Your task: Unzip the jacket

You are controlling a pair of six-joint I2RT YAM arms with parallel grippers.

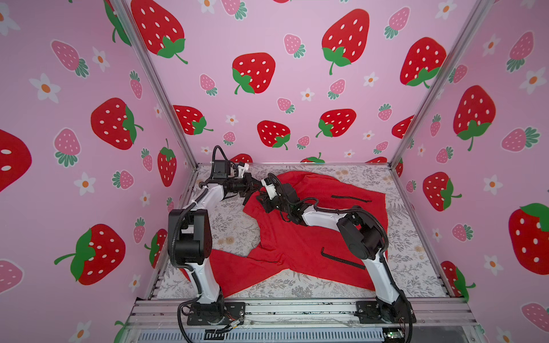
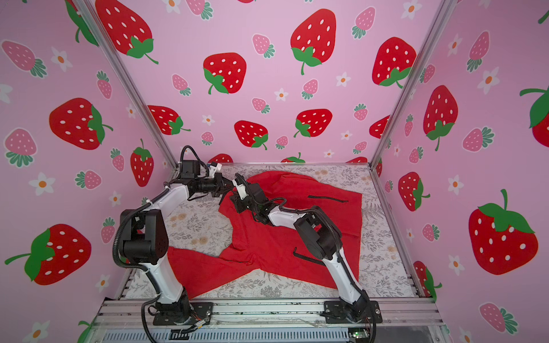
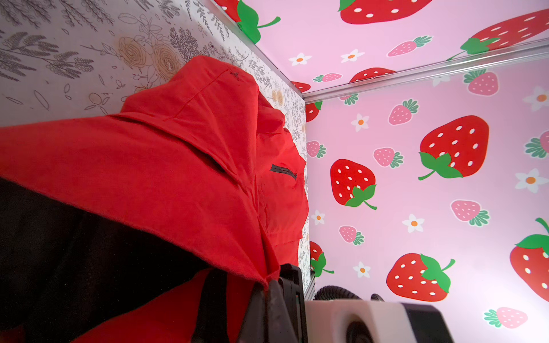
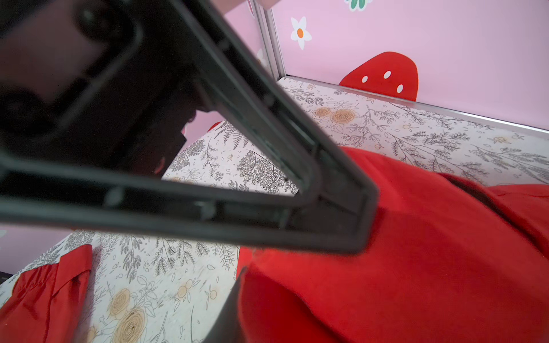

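Note:
The red jacket [image 1: 308, 234] lies spread over the floor, its collar end under both grippers at the upper left. My left gripper is shut on a pinched tip of red fabric, which stretches away from it in folds; black lining [image 3: 85, 251] shows below that edge. Close beside it, my right gripper [image 1: 264, 201] is at the collar area. In the right wrist view one of its fingers [image 4: 343, 228] lies against the red cloth; the other is not clearly visible, so its opening cannot be judged. I cannot make out the zipper slider.
One sleeve [image 1: 240, 268] reaches toward the left arm's base. Black pocket zippers [image 1: 343, 260] mark the jacket body. My right forearm crosses over the jacket. Patterned floor [image 1: 228, 228] is bare left of the collar, and a strawberry-print wall [image 1: 308, 114] stands behind.

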